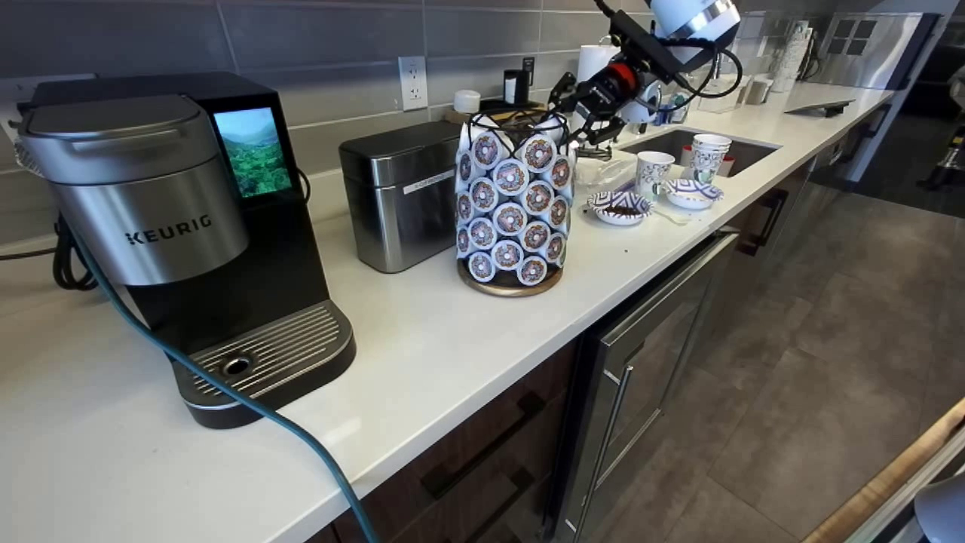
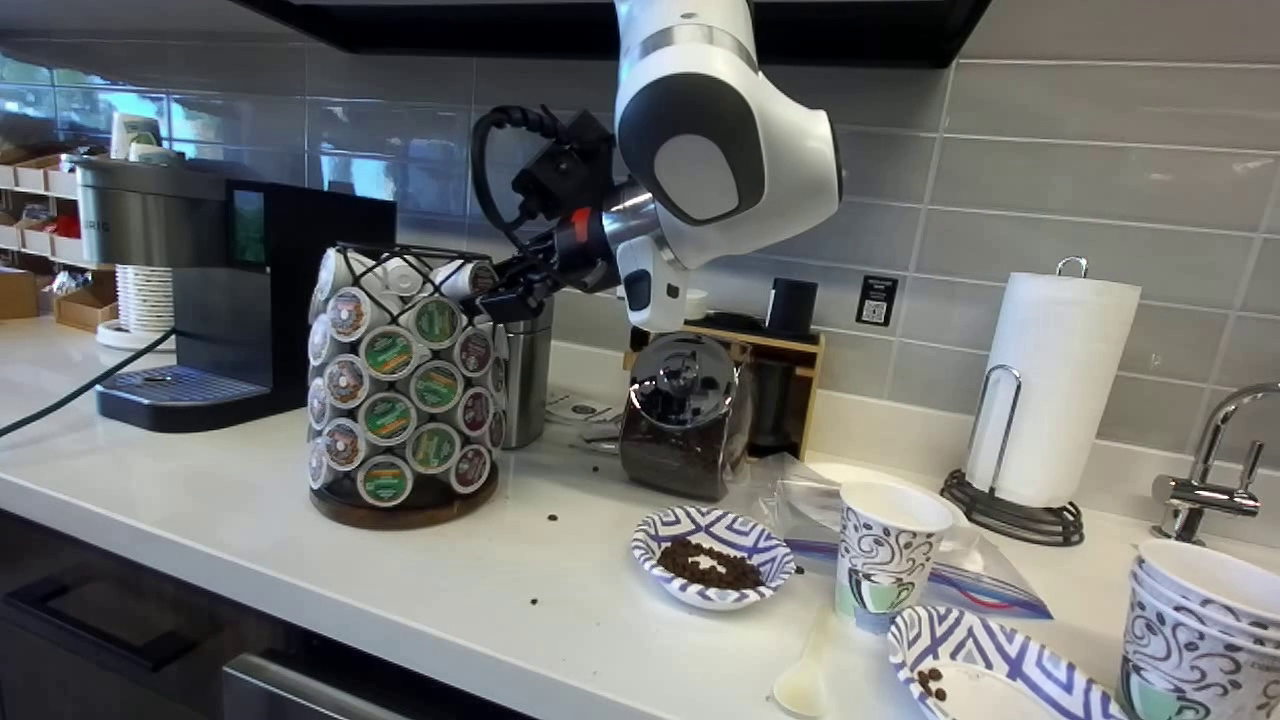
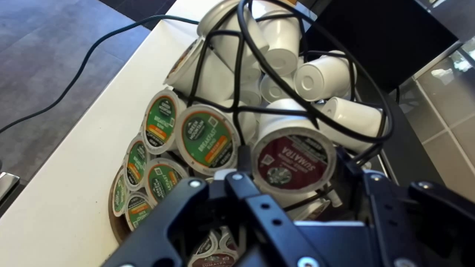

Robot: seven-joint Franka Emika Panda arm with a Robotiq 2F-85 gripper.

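Observation:
A wire carousel (image 2: 398,510) holds several coffee pods with their lids facing outward. Near its top rim is a maroon Sumatra pod (image 3: 294,161), seen from above in the wrist view. My gripper has one finger on either side of this pod and is shut on it. The pod still sits within the black wire frame. From the side, my gripper (image 2: 494,292) reaches the carousel's upper right edge, and the fingers hide the held pod there. Green Breakfast Blend pods (image 3: 207,138) sit right beside it.
A Keurig coffee maker (image 1: 172,190) and a steel canister (image 1: 402,194) stand close to the carousel. Toward the sink are a bowl of coffee beans (image 2: 714,558), a paper cup (image 2: 890,546) and a jar of beans (image 2: 678,444). The counter's front strip is mostly clear.

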